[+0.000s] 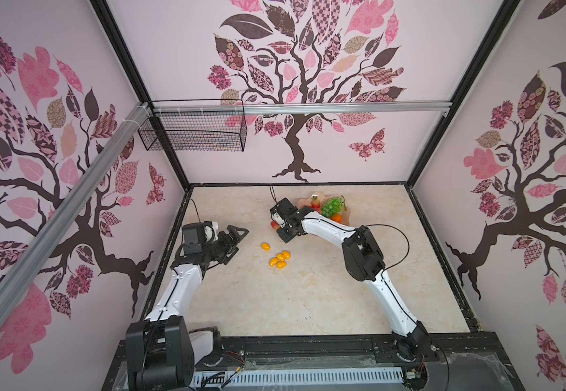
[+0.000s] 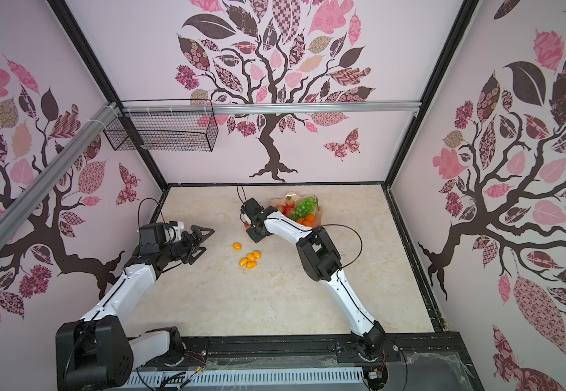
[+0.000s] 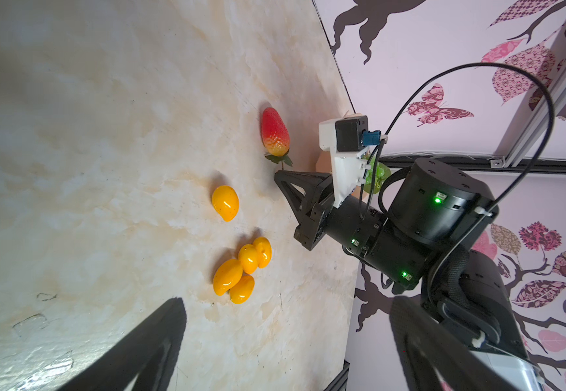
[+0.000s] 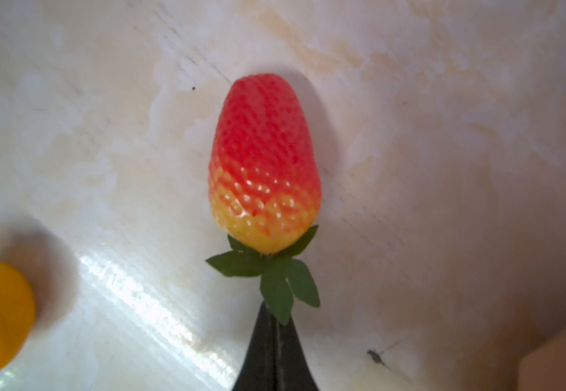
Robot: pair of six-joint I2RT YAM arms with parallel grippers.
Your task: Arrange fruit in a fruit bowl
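A red strawberry (image 4: 263,156) with a yellowish shoulder and green leaves (image 4: 302,283) lies on the table. My right gripper is shut beside its leafy end, one leaf covering part of the fingertips. The left wrist view shows a thin stem reaching toward that gripper; whether it is pinched, I cannot tell. My left gripper stands open and empty, left of the loose yellow fruits (image 3: 225,203). At the back, partly behind the right arm, is the peach bowl (image 2: 320,216) holding green grapes (image 2: 306,206), oranges (image 2: 309,218) and red fruit (image 2: 289,203).
Several small yellow fruits (image 1: 279,258) lie in a cluster at mid-table, with a single one (image 1: 265,246) apart. A wire basket (image 1: 198,130) hangs above the back left. The table's front (image 1: 296,299) and right side are clear.
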